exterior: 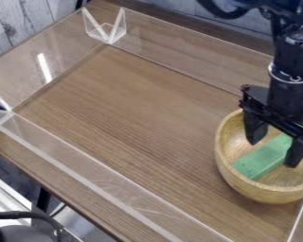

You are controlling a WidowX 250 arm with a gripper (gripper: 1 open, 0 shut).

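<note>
A black gripper (272,130) hangs over a round light wooden bowl (240,185) at the right. Its fingers stand apart, with nothing clearly between them. A green object (259,163) lies in the bowl under the fingers, partly hidden by them. Whether the fingertips touch it is hard to tell.
The wooden table (122,95) is mostly clear to the left and middle. A clear plastic holder (105,26) stands at the far upper left, and clear strips run along the left edge. A black object (22,229) is at the bottom left corner.
</note>
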